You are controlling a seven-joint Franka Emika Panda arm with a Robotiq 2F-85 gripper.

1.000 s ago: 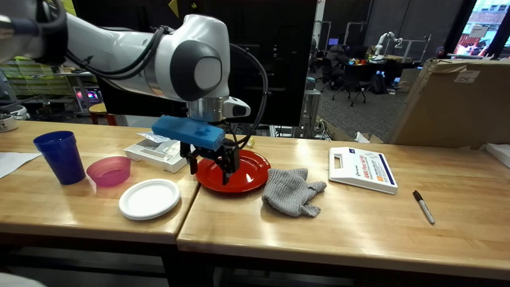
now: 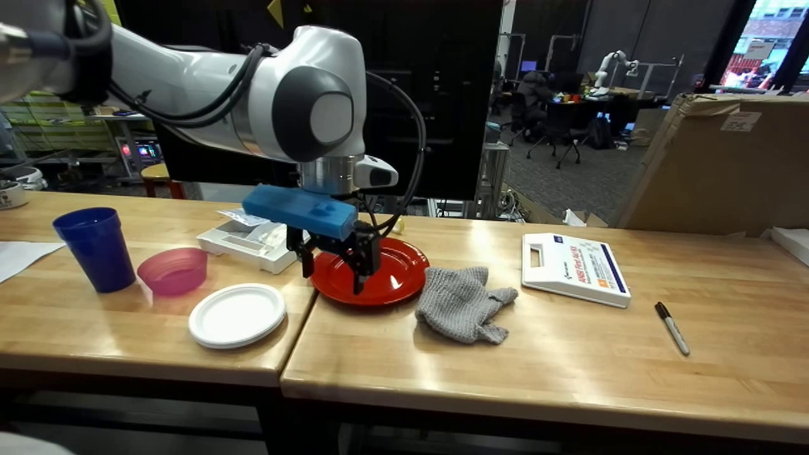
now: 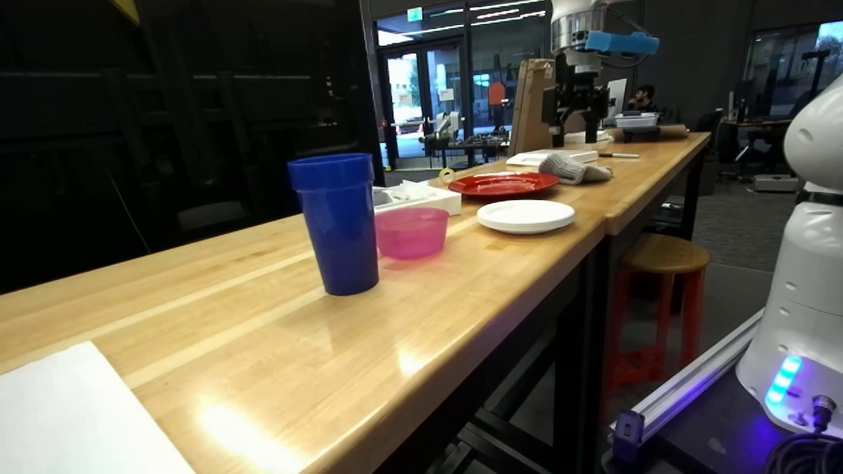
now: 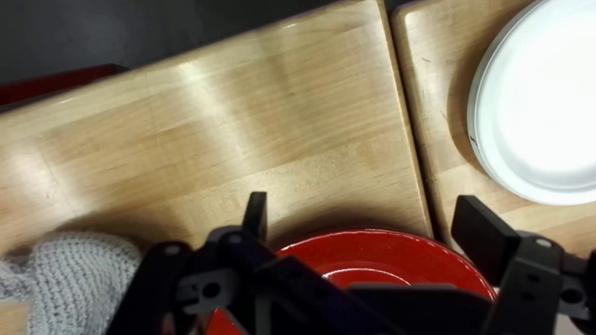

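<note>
My gripper (image 2: 332,278) hangs open above the table near the red plate (image 2: 403,279), its two fingers wide apart and nothing between them. From the wrist view, the fingertips of the gripper spread over the far rim of the red plate (image 4: 385,251), whose lower part is hidden behind the gripper body. A crumpled grey knit cloth (image 2: 459,307) lies to the right of that plate in exterior view 1. On the other side, across the table seam, sit stacked white plates (image 2: 237,315). A pink translucent bowl (image 2: 173,273) and a dark blue cup (image 2: 95,250) stand farther left.
Behind the white plates is a white tray (image 2: 250,241) with small items. A white first aid kit (image 2: 574,268) and a black-capped marker (image 2: 672,328) lie to the right. Bare wood surrounds the marker, and a large cardboard box (image 2: 720,167) stands at the back right.
The arm has shifted very slightly to the right in exterior view 1. The objects on the table have stayed where they were.
</note>
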